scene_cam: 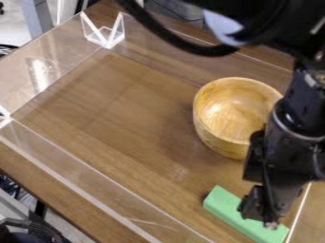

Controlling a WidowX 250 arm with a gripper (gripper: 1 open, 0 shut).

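Observation:
The black gripper (264, 205) reaches down at the right of the camera view, its tip low over a pale green block (231, 211) on the wooden table near the bottom right. Part of the block is hidden behind the gripper. Whether the fingers touch the block, and how far apart they stand, is unclear.
A wooden bowl (223, 121) sits just behind the gripper, to its upper left. Clear acrylic walls (70, 171) border the work area, with a clear corner bracket (105, 30) at the back left. The middle and left of the wooden table (114, 109) are bare.

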